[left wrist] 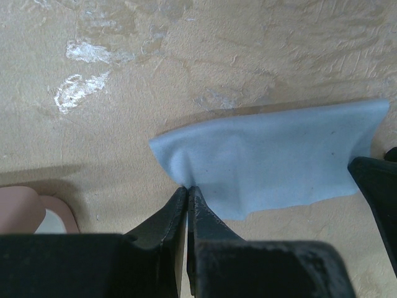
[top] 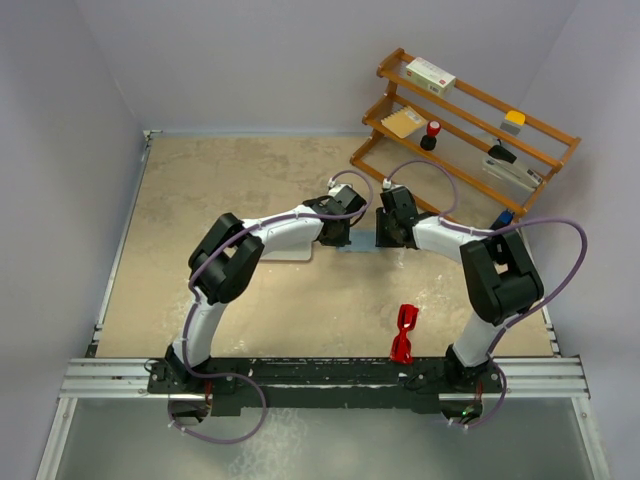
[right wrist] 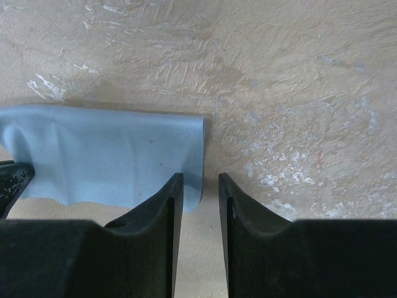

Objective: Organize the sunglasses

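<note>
A flat light-blue cloth [top: 362, 241] lies on the table between both arms; no sunglasses can be made out as such. In the left wrist view my left gripper is shut, its tips pinching the near left corner of the blue cloth [left wrist: 267, 161]. At the cloth's right end my right gripper stands open, its left finger [right wrist: 175, 198] over the cloth and its right finger [right wrist: 227, 198] beyond the edge, nothing gripped. A pink-rimmed case [left wrist: 25, 208] shows at lower left in the left wrist view.
A wooden rack [top: 470, 125] with a box [top: 430, 76], a red-topped stamp [top: 431, 136] and other items stands at the back right. A red item [top: 405, 333] lies near the front, and a white tray [top: 288, 254] beside the left arm. Front left is clear.
</note>
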